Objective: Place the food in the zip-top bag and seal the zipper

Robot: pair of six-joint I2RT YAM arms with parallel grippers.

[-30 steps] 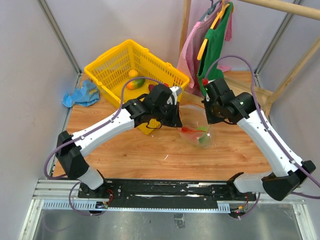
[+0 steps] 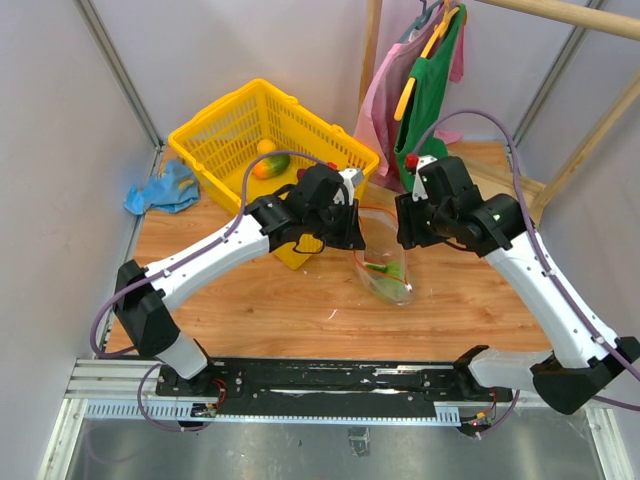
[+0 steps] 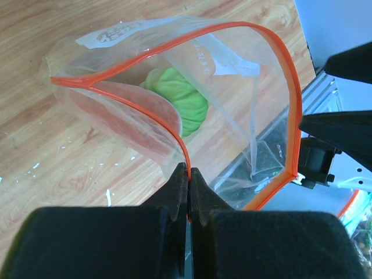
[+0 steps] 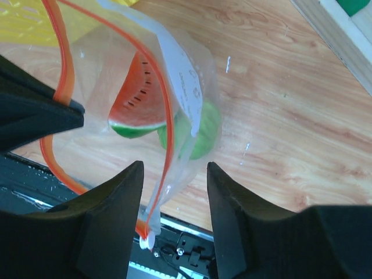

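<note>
A clear zip bag (image 2: 382,262) with an orange-red zipper rim hangs between the two arms, its mouth gaping. Inside rest a watermelon slice (image 4: 139,99) and a round green item (image 3: 179,100). My left gripper is shut on one edge of the bag's orange rim, which runs between its fingertips in the left wrist view. My right gripper stands open. In the right wrist view, part of the orange rim (image 4: 170,128) and its white slider (image 4: 147,240) lie near its left finger (image 4: 125,200); nothing is pinched.
A yellow basket (image 2: 222,122) behind the left arm holds an orange and a mango (image 2: 270,167). To its left lies a blue cloth (image 2: 168,187). Garments (image 2: 428,105) hang on a wooden rack at the back right. The table's front is clear.
The right gripper has drawn up. The bag's mouth has narrowed and its free rim has shifted left since about a second ago. The left arm stayed put.
</note>
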